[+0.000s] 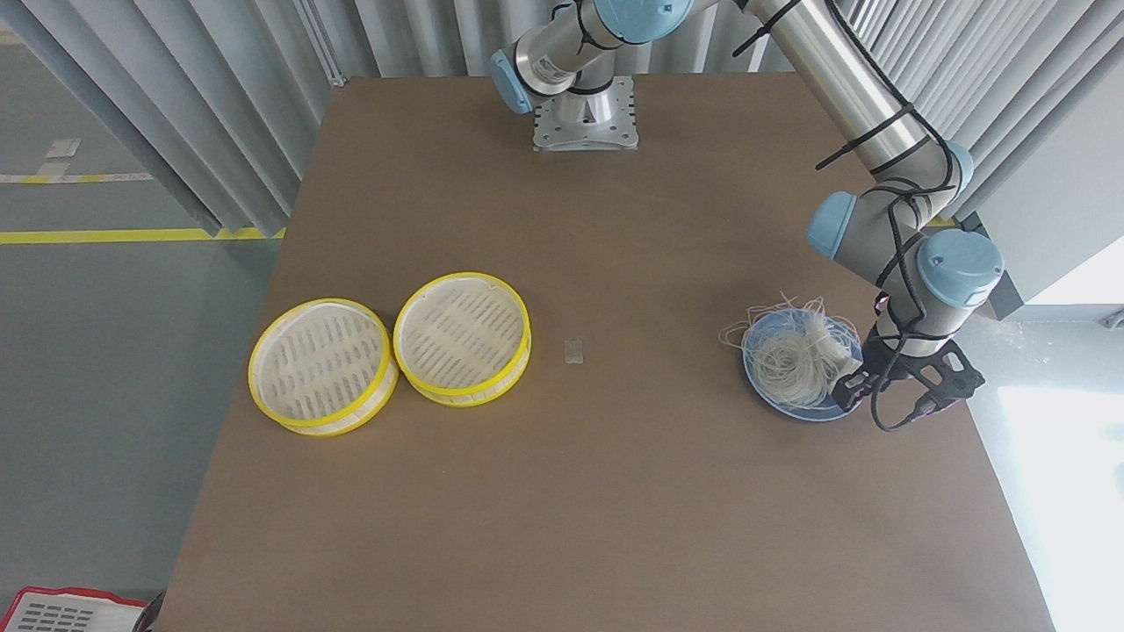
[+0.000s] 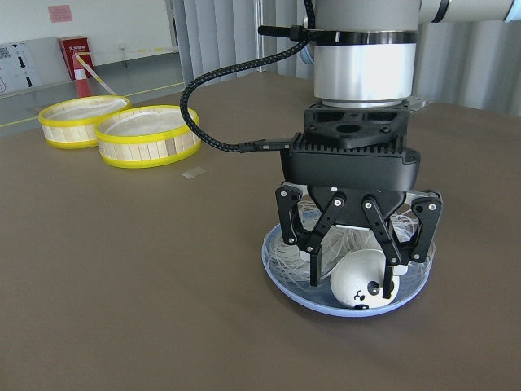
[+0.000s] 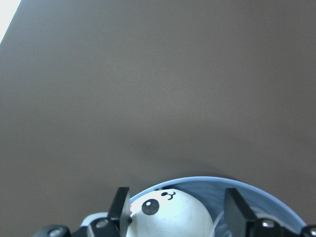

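Note:
A blue bowl [image 2: 317,302] on the right of the table in the front view holds tangled white strings [image 1: 785,363] and, as the left view shows, a white round toy [image 2: 358,277] with a face. My gripper [image 2: 351,274] is down in the bowl, its fingers on either side of the toy's upper part. In the wrist view the toy [image 3: 173,217] sits between the dark fingertips, with a visible space at the right finger. The fingers look parted; whether they touch the toy is unclear.
Two yellow-rimmed round steamer baskets [image 1: 321,363] [image 1: 463,332] stand side by side at the left of the table. The robot base [image 1: 585,132] is at the back. The table's middle and front are clear; its right edge lies just beyond the bowl.

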